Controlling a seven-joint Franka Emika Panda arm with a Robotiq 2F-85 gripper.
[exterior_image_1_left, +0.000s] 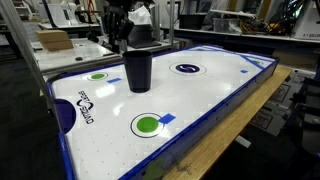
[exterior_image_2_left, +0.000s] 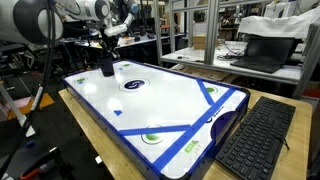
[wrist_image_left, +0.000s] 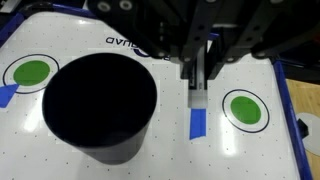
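Observation:
A black cup (exterior_image_1_left: 138, 72) stands upright on the white board (exterior_image_1_left: 200, 95); its dark mouth fills the lower left of the wrist view, and I cannot make out anything inside. My gripper is shut on a pale, slim stick-like object (wrist_image_left: 198, 97), which points down between the fingers. In the wrist view the held object is right of the cup, apart from its rim, above a blue tape strip (wrist_image_left: 198, 124). From the first exterior view, the gripper hangs above the board near the cup's left rim.
Green circles (exterior_image_1_left: 147, 125) and blue tape mark the board, which is otherwise mostly clear. A keyboard (exterior_image_2_left: 256, 137) lies beside the board, and a laptop (exterior_image_2_left: 265, 53) stands behind it.

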